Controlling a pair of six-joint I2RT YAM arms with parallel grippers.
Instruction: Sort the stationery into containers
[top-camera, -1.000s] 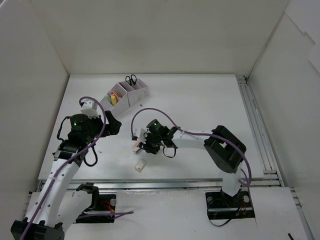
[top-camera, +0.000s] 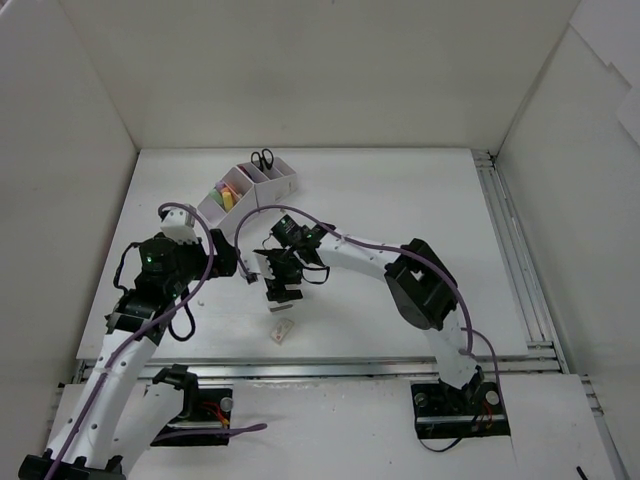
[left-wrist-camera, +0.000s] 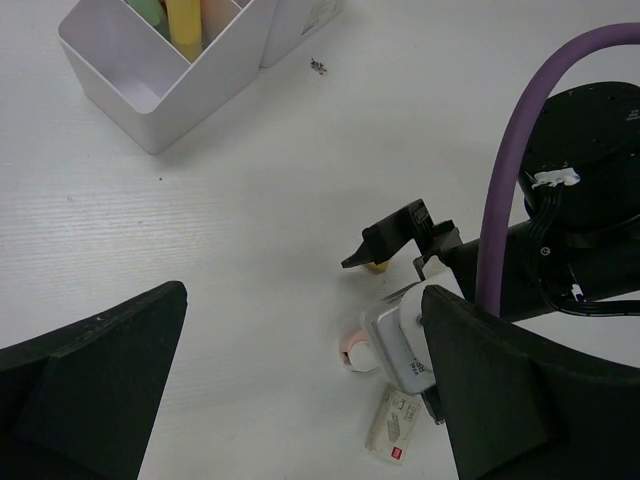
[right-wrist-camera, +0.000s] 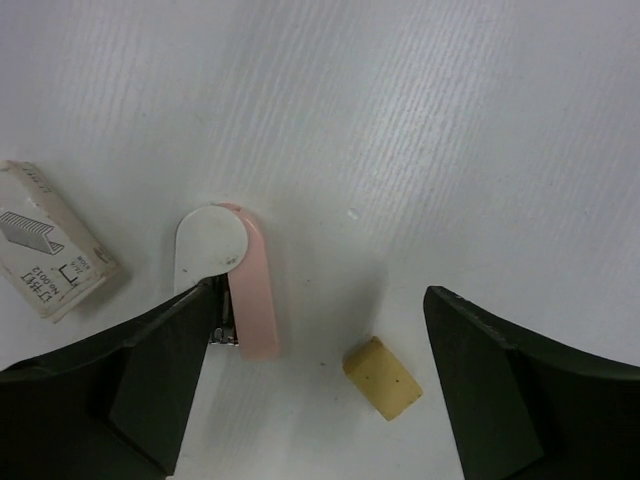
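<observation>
My right gripper (top-camera: 280, 282) is above the table, its fingers spread with nothing between them. Below it, in the right wrist view, lie a pink and white stapler (right-wrist-camera: 252, 300) by the left finger, a small yellow block (right-wrist-camera: 382, 378) and a staples box (right-wrist-camera: 50, 245), also seen in the top view (top-camera: 282, 331). My left gripper (top-camera: 224, 252) stands open over the left of the table, empty. The divided container (top-camera: 213, 211) at the back left holds yellow and green items (left-wrist-camera: 184, 25); black-handled scissors (top-camera: 262, 160) stand in the compartments to its right.
The right arm reaches across the middle of the table close to my left gripper. The table (top-camera: 400, 200) is clear at the back right. Walls bound it at the back and sides, with rails along the front and right edges.
My right gripper and arm have moved left and slightly toward the back of the table. The left gripper has moved only slightly.
</observation>
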